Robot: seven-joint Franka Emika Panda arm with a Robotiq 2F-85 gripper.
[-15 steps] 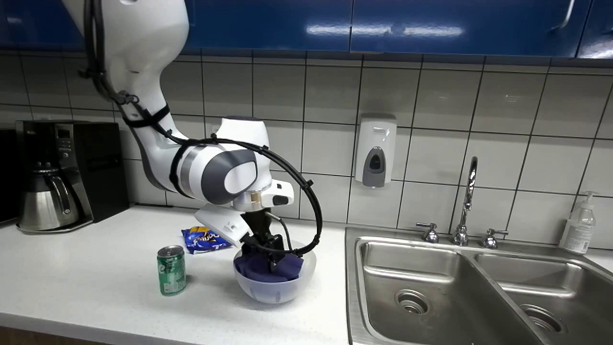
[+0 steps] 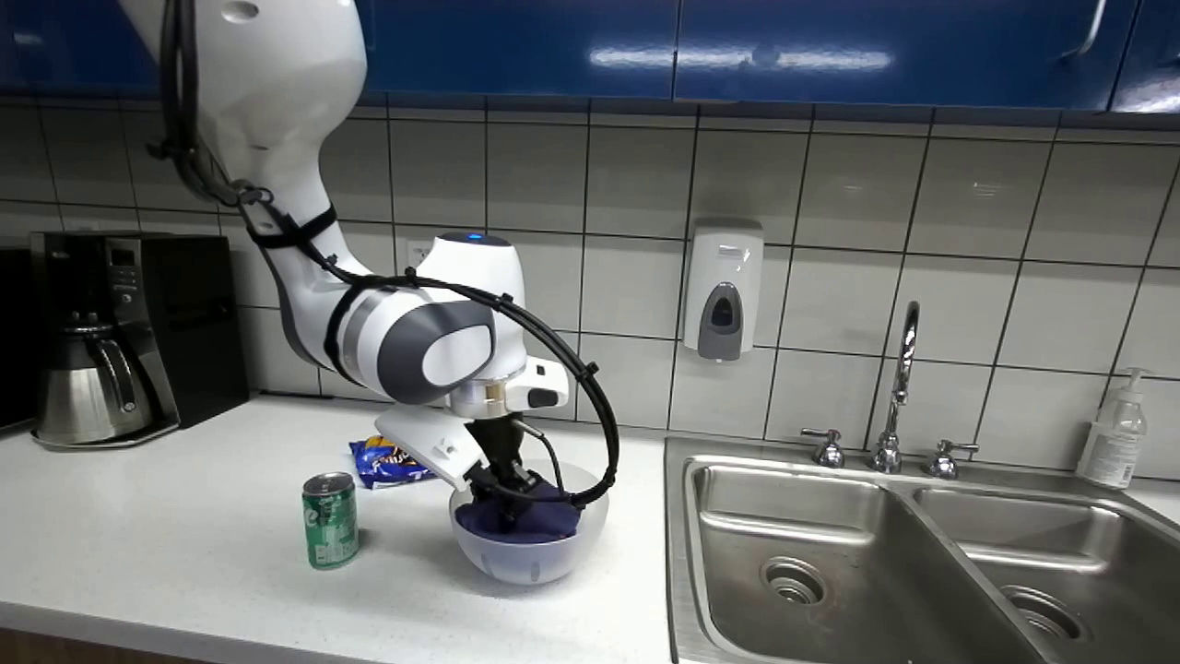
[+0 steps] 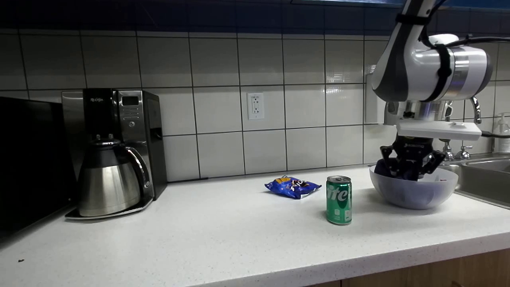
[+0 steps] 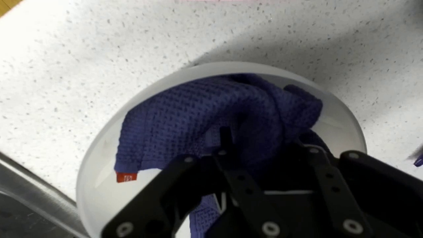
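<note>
A dark blue woven cloth [image 4: 190, 115] with a red tag lies bunched inside a white bowl [image 4: 95, 166], and its folds reach up to the far rim in the wrist view. My gripper [image 2: 511, 503] points down into this bowl, its fingers down among the cloth. In exterior view 2 the gripper [image 3: 411, 172] is partly behind the bowl's near wall. From the wrist, dark fingers [image 4: 226, 138] show against the cloth; shadow and folds hide how they meet it, so I cannot tell whether they grip it.
Left of the bowl stands a green soda can [image 2: 331, 520], with a blue snack bag [image 3: 292, 187] behind it. A steel sink [image 2: 796, 520] borders the bowl's right side. The coffee maker [image 3: 114, 153] is far left; open counter lies between.
The gripper has shifted slightly within the bowl and the hand has tilted a little. The cloth's right side sits a bit lower and flatter. Bowl, can and bag have not moved.
</note>
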